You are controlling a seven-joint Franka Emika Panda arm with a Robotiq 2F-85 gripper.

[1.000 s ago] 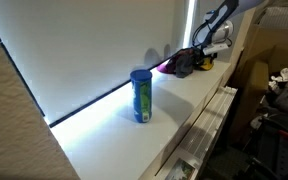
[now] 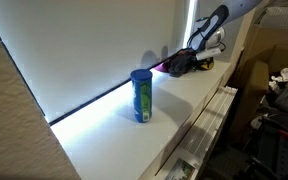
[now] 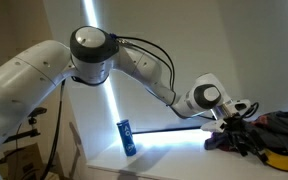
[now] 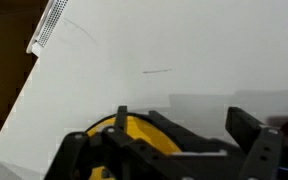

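Note:
My gripper is open, and its two dark fingers stand apart at the bottom of the wrist view. Between and below them lie a yellow item [image 4: 139,130] and some dark material; nothing is visibly held. In exterior view 2 the gripper [image 3: 254,135] is at the dark pile of cloth or bags [image 3: 281,130] on the right, with yellow [image 3: 284,161] showing low in the pile. Whether the fingers touch the pile cannot be told. Far down the counter in exterior view 1 is the same dark pile [image 2: 181,64].
A blue cylindrical can [image 2: 141,96] stands upright on the white counter [image 2: 104,135], well away from the pile. The counter between them is bare. A wall runs along the back, and a white finned radiator sits below the front edge.
Over the last second the arm has shifted left in exterior view 1, moving over the dark pile. The pile's outline looks slightly different around the gripper. The blue can has stayed put.

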